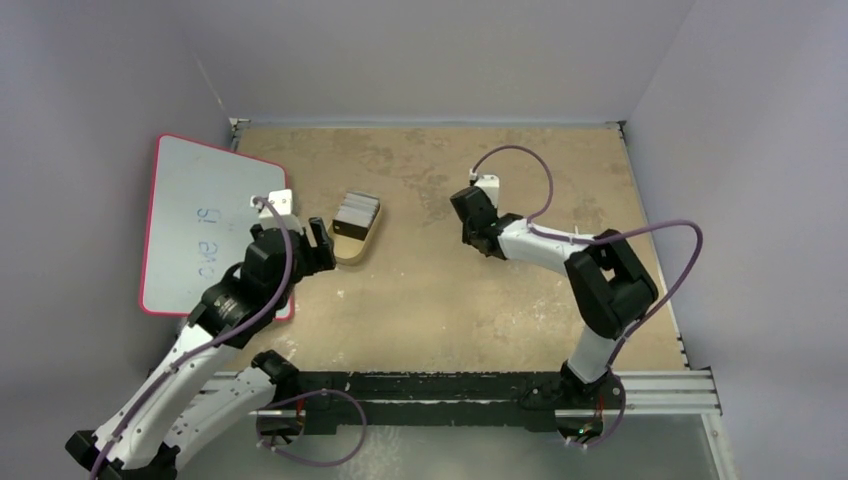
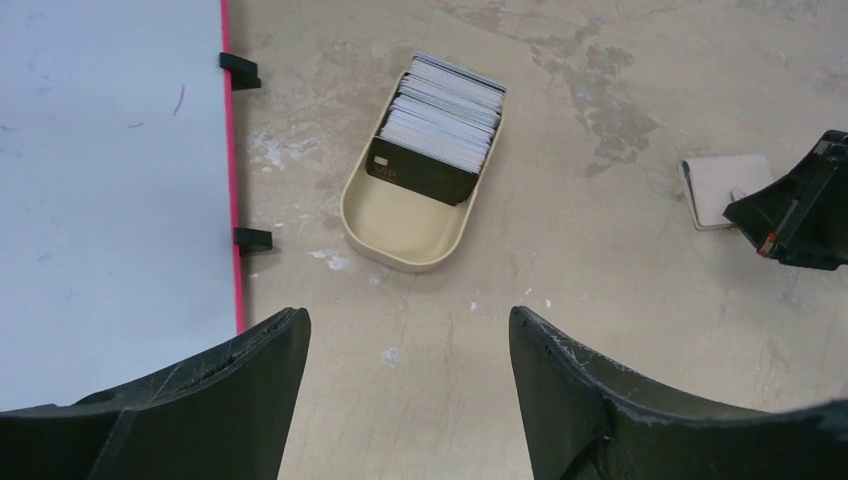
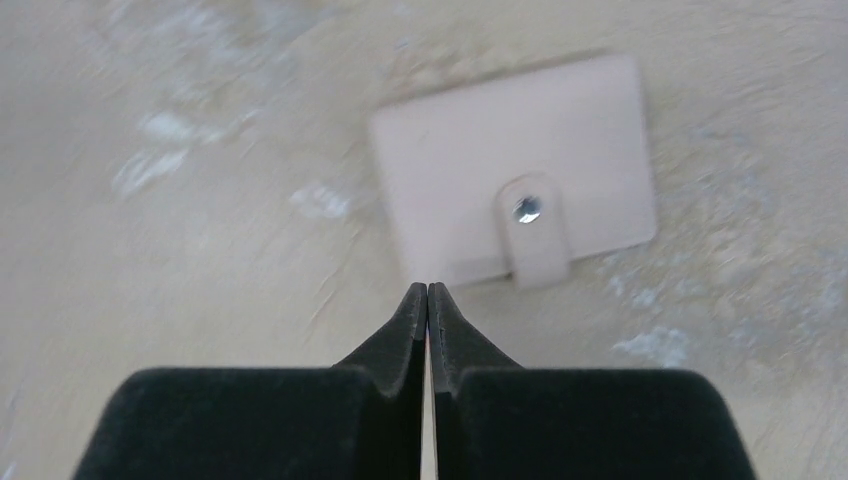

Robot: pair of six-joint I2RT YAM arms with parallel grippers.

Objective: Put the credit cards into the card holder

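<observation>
The pale card holder [image 3: 450, 175] lies flat on the table, closed, its snap strap [image 3: 537, 245] and metal stud facing up. My right gripper is shut with nothing between its fingers; the tips appear just short of the holder's near edge, and the strap is outside them. In the left wrist view the holder [image 2: 745, 178] shows partly behind the right gripper's dark fingers [image 2: 800, 205]. A stack of cards [image 2: 445, 115], a black one in front, stands in a beige tray [image 2: 405, 255]. My left gripper is open and empty, short of the tray.
A whiteboard [image 1: 195, 230] with a red edge lies at the left, partly under the left arm. Black clips [image 2: 240, 72] stick out from its edge. Bare table [image 1: 430, 310] lies between the two arms.
</observation>
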